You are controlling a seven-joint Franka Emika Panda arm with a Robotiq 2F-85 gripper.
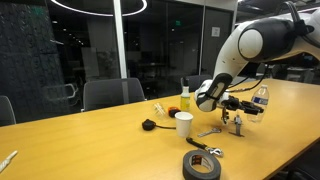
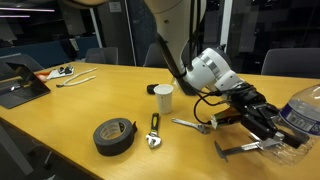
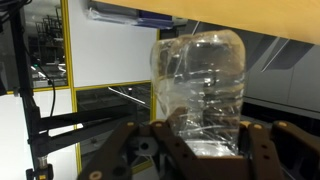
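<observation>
A clear plastic bottle (image 1: 260,100) is upright or nearly so at the right side of the table, with my gripper (image 1: 248,107) shut on it from the side. In exterior view 2 the bottle (image 2: 303,118) is at the right edge, partly cut off, and the black fingers reach to it. The wrist view has the see-through bottle (image 3: 205,75) filling the middle, between the dark fingers at the bottom. Whether its base touches the table cannot be told.
Near the gripper lie wrenches (image 2: 153,135), a roll of black tape (image 2: 115,136) and a white cup (image 1: 184,124). A yellow bottle (image 1: 185,101) stands farther back. The table's left side (image 1: 80,140) is mostly clear.
</observation>
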